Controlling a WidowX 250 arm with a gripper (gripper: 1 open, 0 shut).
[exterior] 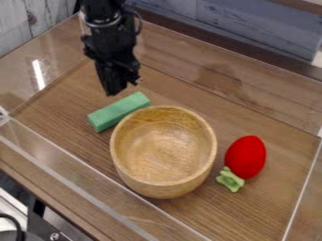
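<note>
My gripper point(108, 73) is shut, raised at the upper left above the wooden surface, with nothing showing between its fingers. Below it a green block point(116, 113) lies tilted on the wood, just behind and left of the tan bowl point(161, 169).
A red oval object point(246, 156) lies right of the bowl, with a small light green piece point(231, 178) beside it. The back right of the wooden surface point(233, 71) is clear. Pale walls border the surface at the back and left.
</note>
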